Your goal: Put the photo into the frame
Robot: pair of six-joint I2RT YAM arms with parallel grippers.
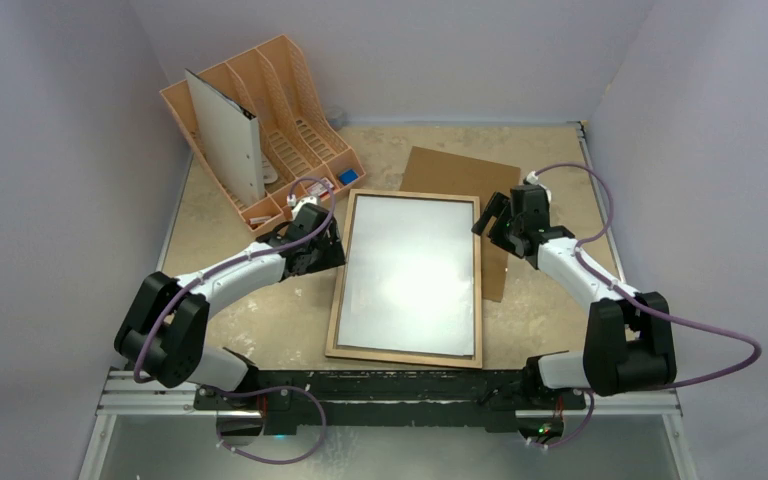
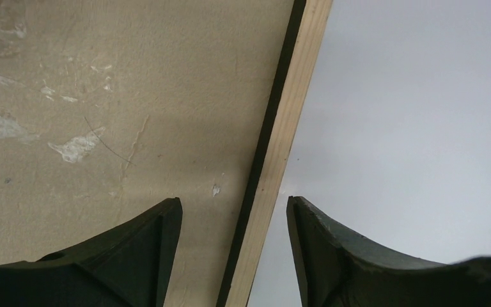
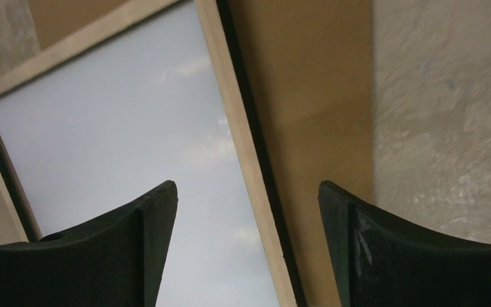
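The wooden frame (image 1: 479, 320) lies flat on the table, with a blank white-grey panel (image 1: 410, 280) filling its inside. Whether that panel is a photo, glass or backing I cannot tell. My left gripper is parted above the frame's left edge, one finger over the table and the other over the panel. Nothing is between its fingers. Over the frame's right edge, my right gripper stands open and empty, its fingers on either side of the rail when seen from above. No printed picture is recognisable in any view.
Partly under the frame's upper right lies a brown board (image 1: 460, 172). At the back left stands a peach-coloured divided rack (image 1: 305, 95) holding a tall white panel (image 1: 225, 140). Bare table (image 1: 550, 300) shows to the right and at the left front.
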